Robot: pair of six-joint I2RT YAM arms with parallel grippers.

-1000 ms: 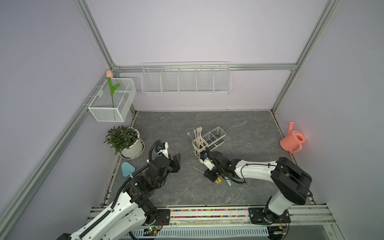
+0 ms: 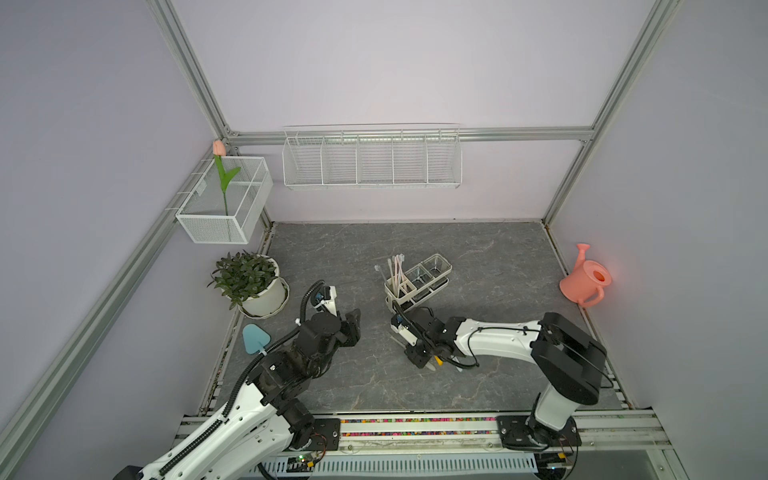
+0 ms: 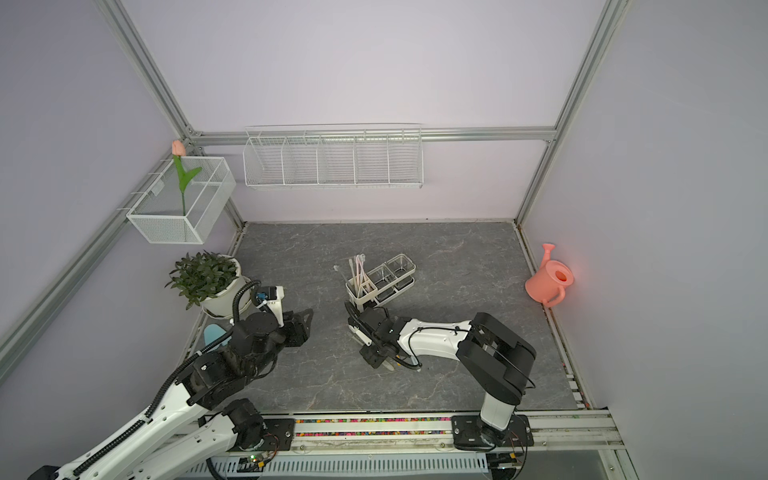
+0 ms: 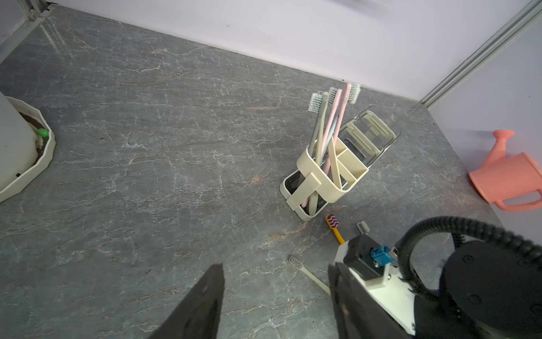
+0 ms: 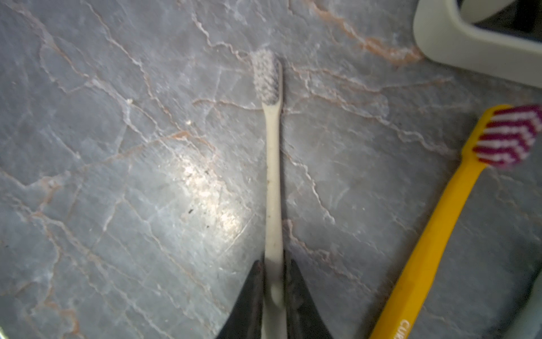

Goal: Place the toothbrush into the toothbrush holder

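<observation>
In the right wrist view an off-white toothbrush (image 5: 273,186) lies on the grey table, bristle head pointing away. The dark fingers (image 5: 248,308) of my right gripper straddle its handle closely, one per side; whether they grip it cannot be told. In the left wrist view, a cream toothbrush holder (image 4: 317,178) stands beyond the loose brushes, several toothbrushes upright in its near-left compartment. My left gripper is open and empty, left of the right arm. From the top left view, the right gripper (image 2: 417,357) hides most of the toothbrush beneath it.
A yellow toothbrush (image 5: 437,237) and a grey-green one (image 5: 528,313) lie right of the handle. The holder's base (image 5: 485,48) is close by. A potted plant (image 2: 254,292) stands left, a pink watering can (image 2: 586,280) right. The table's back is clear.
My right gripper has shifted slightly left and toward the near edge, moving down over the toothbrush. The left arm and the holder stay where they were.
</observation>
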